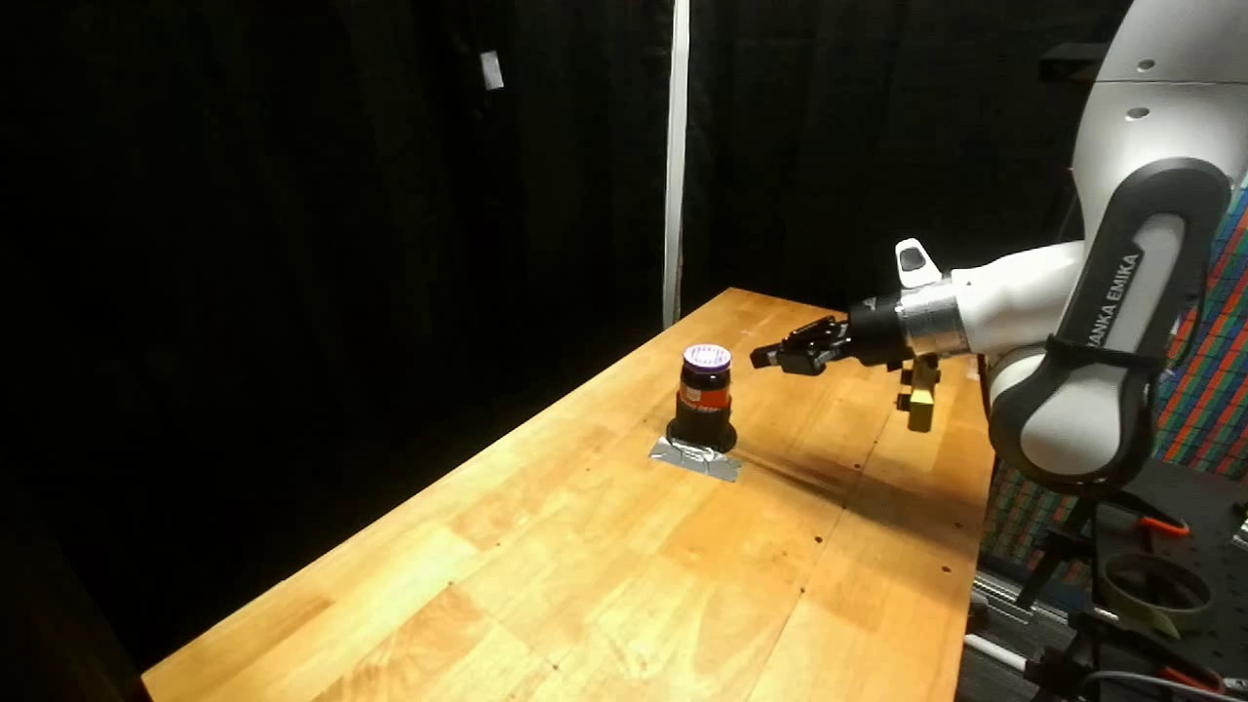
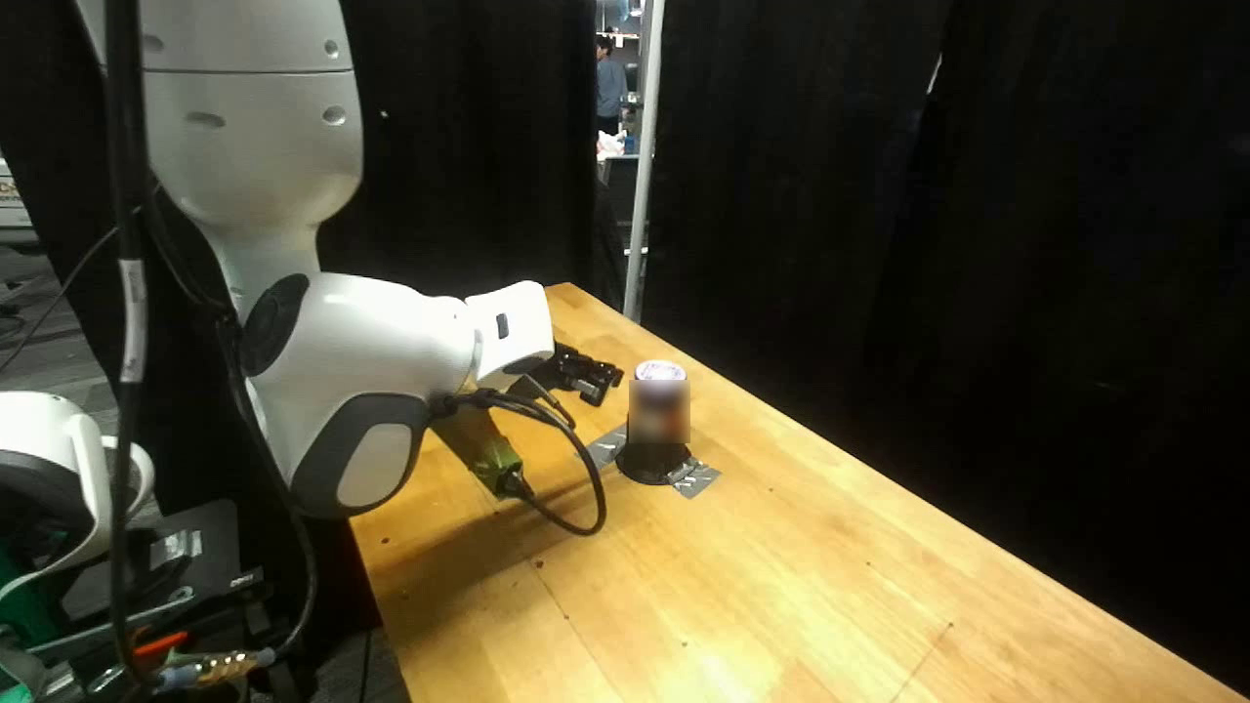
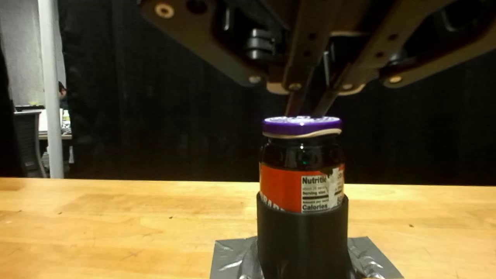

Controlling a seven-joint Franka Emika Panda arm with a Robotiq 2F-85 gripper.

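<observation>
A dark jar (image 1: 705, 396) with a purple-and-white lid (image 1: 707, 358) and an orange label stands upright in a black holder (image 3: 303, 237). Grey tape (image 1: 697, 458) fixes the holder to the table. Just to the right of the lid in exterior view 1, at about its height, my gripper (image 1: 767, 358) hangs apart from the jar. Its fingers (image 3: 295, 103) look close together in the wrist view, where the lid hides their tips. The gripper appears shut; what lies between the tips is hidden. No thin strand shows now between jar and gripper.
The wooden table (image 1: 526, 573) is bare around the holder, with wide free room in front. Black curtains (image 1: 351, 234) and a pale pole (image 1: 676, 164) stand behind its far edge. A cable (image 2: 592, 492) loops from the wrist.
</observation>
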